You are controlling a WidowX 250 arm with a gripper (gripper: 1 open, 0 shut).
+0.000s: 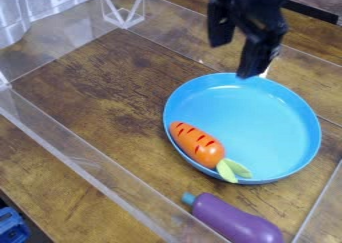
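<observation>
My gripper (242, 49) hangs blurred at the top right, above the back of a blue plate (267, 127), its two dark fingers apart and open. An orange toy carrot (198, 142) with pale green leaves lies on the front left part of the plate. A purple toy eggplant (243, 220) lies on the wooden table in front of the plate.
The wooden table (87, 82) is clear to the left of the plate. Clear barriers run along the edges. A blue object (11, 227) shows at the lower left corner, and a small white thing is partly hidden behind the gripper.
</observation>
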